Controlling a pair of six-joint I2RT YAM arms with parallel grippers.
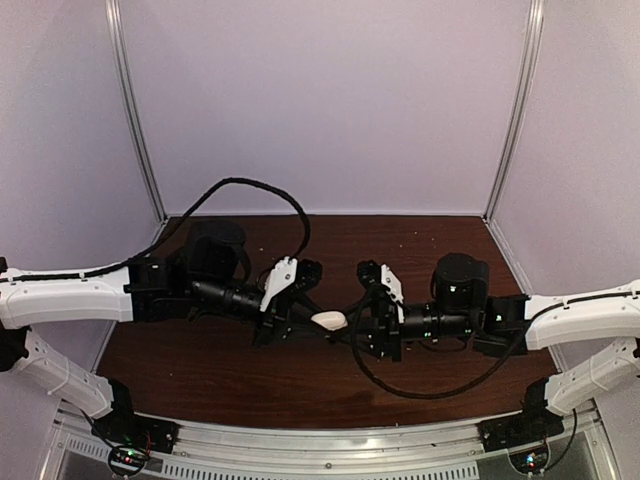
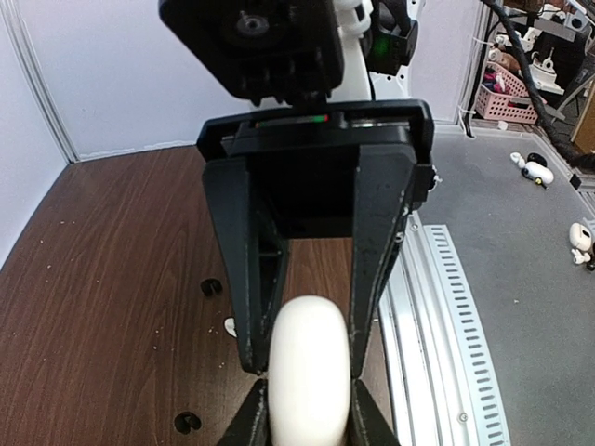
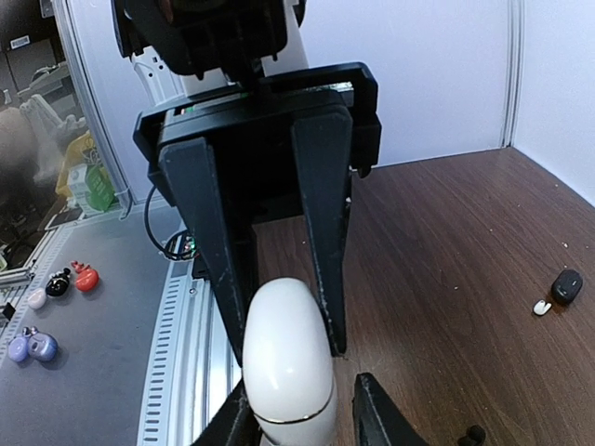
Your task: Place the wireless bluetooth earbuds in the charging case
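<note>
A white, oval charging case (image 1: 329, 320) hangs over the middle of the table between my two grippers, its long side running between them. In the left wrist view the case (image 2: 309, 367) is at the bottom centre, in my left gripper. In the right wrist view the case (image 3: 286, 348) shows a seam near its lower end, in my right gripper. Both grippers are shut on it from opposite sides. Whether the lid stands closed all round, and any earbud inside, cannot be seen.
On the dark wooden table (image 1: 240, 380) lie small black pieces (image 2: 186, 421), a black oval case (image 3: 566, 286) and small white pieces (image 3: 542, 307). Pale walls enclose the back and sides; a metal rail (image 1: 330, 440) runs along the front edge.
</note>
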